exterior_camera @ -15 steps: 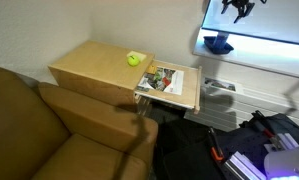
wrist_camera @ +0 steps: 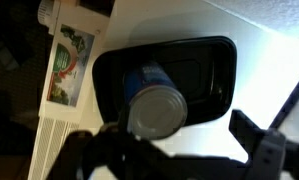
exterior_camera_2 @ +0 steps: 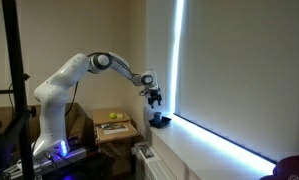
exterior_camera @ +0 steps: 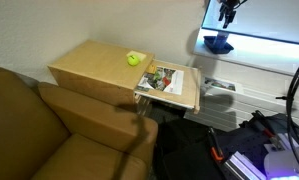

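My gripper (exterior_camera: 227,17) hangs in the air above a black tray (exterior_camera: 211,43) on the windowsill. In the wrist view the dark fingers (wrist_camera: 245,133) stand wide apart, so the gripper is open with nothing held between them. Below, and closer to the left finger, a can (wrist_camera: 157,112) with a silvery round top and a dark blue side stands in the black tray (wrist_camera: 204,82). From the other side, the gripper (exterior_camera_2: 151,97) shows over the can (exterior_camera_2: 157,116) and the tray (exterior_camera_2: 166,124), with a gap between.
An open drawer (exterior_camera: 189,98) holds colourful printed sheets (exterior_camera: 163,80). On the wooden cabinet top (exterior_camera: 89,60) sits a yellow-green ball (exterior_camera: 133,59). A brown sofa (exterior_camera: 84,125) fills the lower left. Close behind the tray is the bright window (exterior_camera_2: 172,60).
Over the last second my gripper has shifted left in exterior view 1, and it is now lower, above the tray. Tray, drawer and ball have not moved.
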